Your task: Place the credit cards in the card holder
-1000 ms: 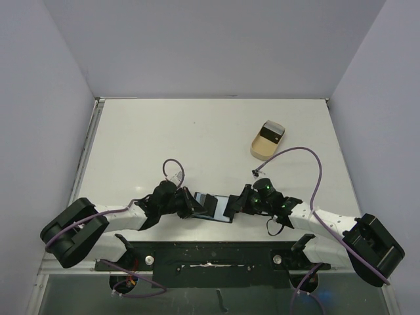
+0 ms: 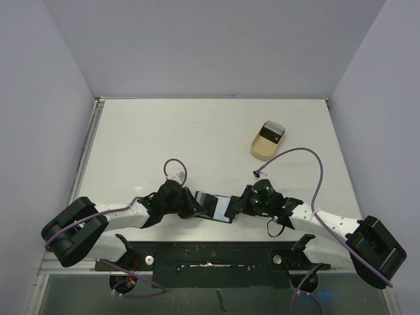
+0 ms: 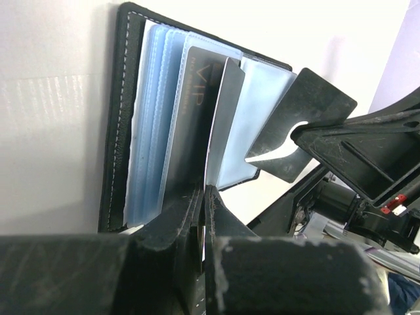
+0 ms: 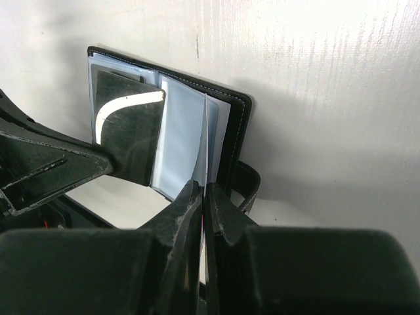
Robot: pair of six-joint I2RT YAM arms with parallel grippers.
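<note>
The open black card holder [image 2: 222, 209] with pale blue sleeves [image 3: 178, 69] lies at the front middle of the table. My left gripper is shut on the end of a dark card [image 3: 226, 121], which stands nearly on edge over the left sleeves. Beside it a dark card marked VIP [image 3: 197, 92] rests flat against the sleeves. At the holder's other side, my right gripper pinches a thin card [image 4: 206, 131], seen edge-on; from the left wrist it is a black card with a white curve [image 3: 315, 105]. Whether either card's edge is inside a sleeve, I cannot tell.
A tan open case [image 2: 264, 147] with a dark and grey piece in it stands at the back right. White table [image 2: 164, 131] is bare behind the holder. The two grippers are close together over it.
The left arm has shifted slightly right, its card still over the holder. My right arm and its card look almost still.
</note>
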